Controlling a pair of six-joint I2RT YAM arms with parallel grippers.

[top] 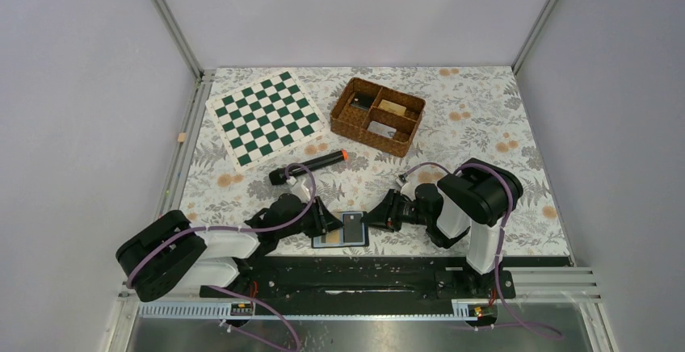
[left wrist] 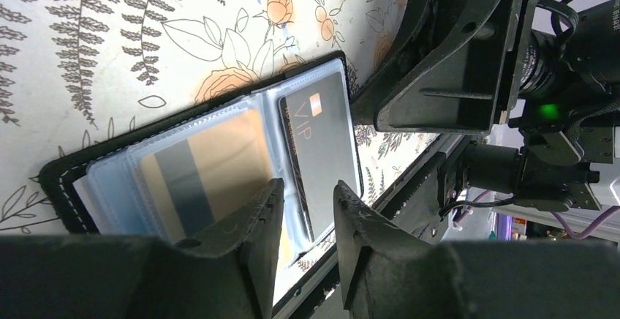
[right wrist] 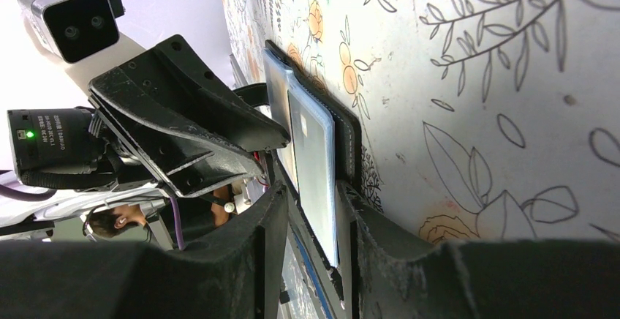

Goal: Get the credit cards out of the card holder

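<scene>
The card holder (top: 367,232) lies spread open near the table's front edge, black outside with clear bluish sleeves. Its right sleeve holds a dark grey VIP card (left wrist: 319,143); the left one holds a tan card with a grey stripe (left wrist: 212,165). Over the left half, my left gripper stands open with nothing between its fingers. At the holder's right edge, my right gripper is part open, its fingers around the edge of the bluish sleeve (right wrist: 316,165). Whether the fingers touch the sleeve cannot be told.
Behind the holder lies a black microphone (top: 310,167). A woven basket (top: 363,133) with compartments stands further back, and a green checkered board (top: 266,118) lies at the back left. The right side of the table is clear.
</scene>
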